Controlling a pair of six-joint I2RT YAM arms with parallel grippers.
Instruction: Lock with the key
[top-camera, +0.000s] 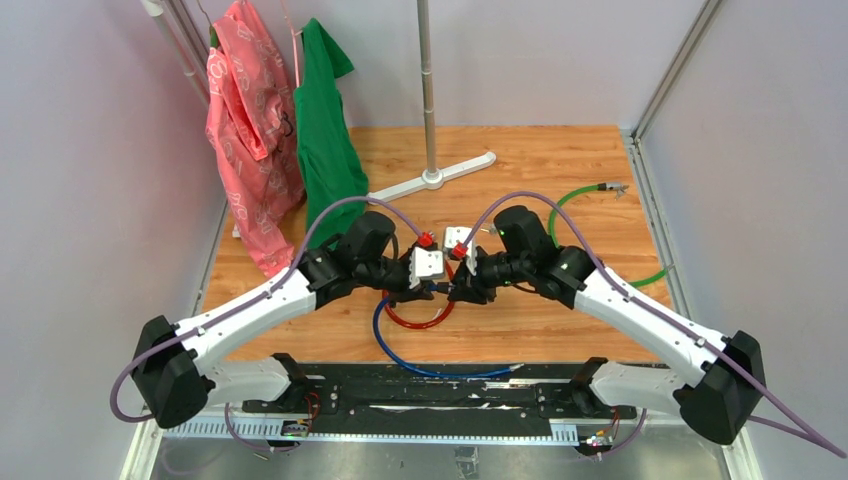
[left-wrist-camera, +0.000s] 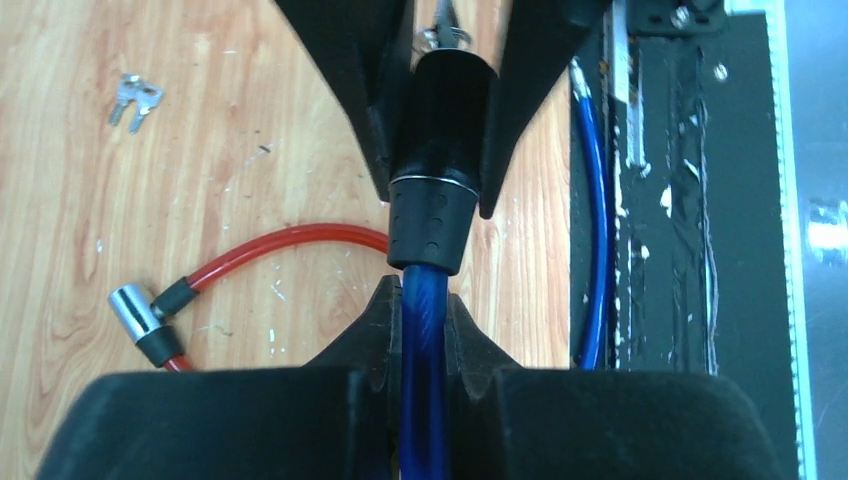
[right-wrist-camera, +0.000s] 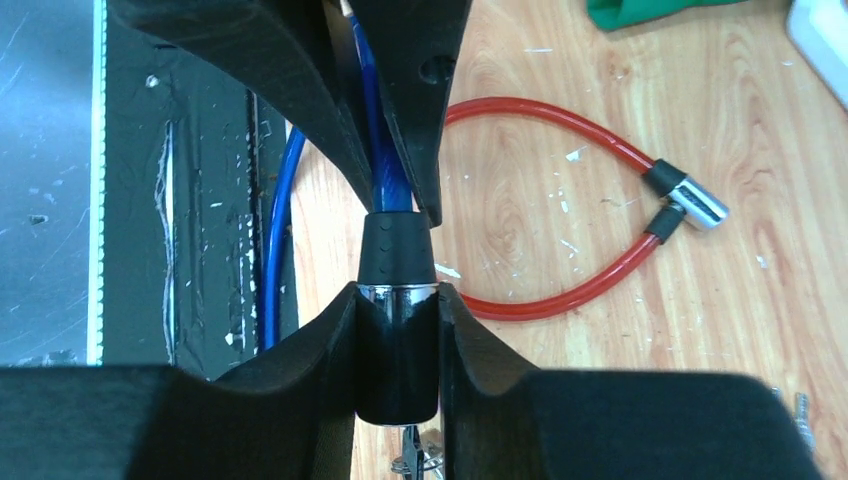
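A blue cable lock hangs between my two grippers at the middle of the table. My left gripper is shut on its blue cable (left-wrist-camera: 424, 380), just below the dark ribbed collar (left-wrist-camera: 430, 225). The shiny silver lock cylinder (right-wrist-camera: 397, 350) sits between the fingers of my right gripper, which is shut on it. At the cylinder's far end a metal key with a ring (right-wrist-camera: 425, 455) shows; how deep it sits in the lock cannot be seen. In the top view my left gripper (top-camera: 432, 287) and right gripper (top-camera: 455, 288) nearly touch.
A red cable lock (right-wrist-camera: 560, 110) lies looped on the wood beneath the grippers. Loose keys (left-wrist-camera: 136, 98) rest nearby. A green cable lock (top-camera: 553, 225) lies at the right. Clothes (top-camera: 330, 130) hang at the back left beside a stand (top-camera: 432, 178).
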